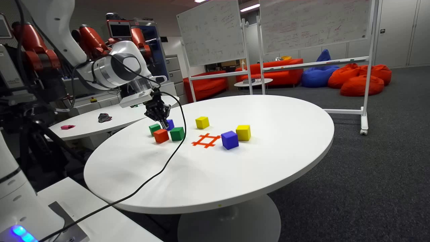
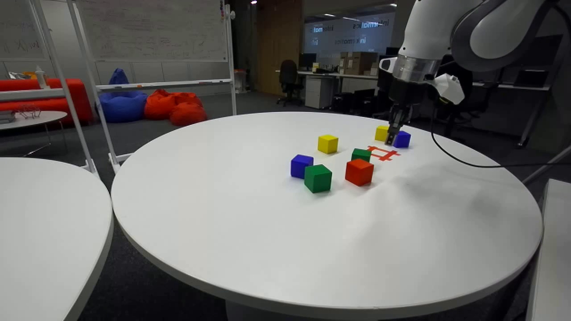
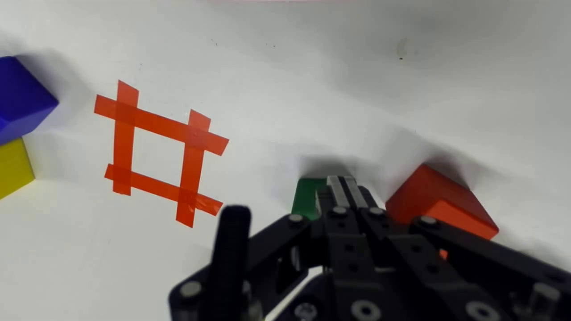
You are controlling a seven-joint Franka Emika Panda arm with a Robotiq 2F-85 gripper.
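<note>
My gripper is shut, with nothing visible between its fingers, and points down above the table. In the wrist view its tips overlap a green cube (image 3: 306, 198), with a red cube (image 3: 441, 200) just to the right, partly covered by the gripper. Exterior view 1 shows the gripper (image 1: 165, 124) over a cluster: the red cube (image 1: 161, 136), a green cube (image 1: 177, 133), another green cube (image 1: 155, 129) and a blue cube (image 1: 170, 124). From the other side, the gripper (image 2: 390, 142) appears higher than the red cube (image 2: 359, 172), clear of the tabletop.
Red tape (image 1: 206, 140) marks a square on the white round table (image 1: 258, 169). Beyond it a blue cube (image 1: 229, 140) and a yellow cube (image 1: 243, 132) stand close together. Another yellow cube (image 1: 202, 122) stands alone. A black cable (image 1: 161, 171) hangs across exterior view 1.
</note>
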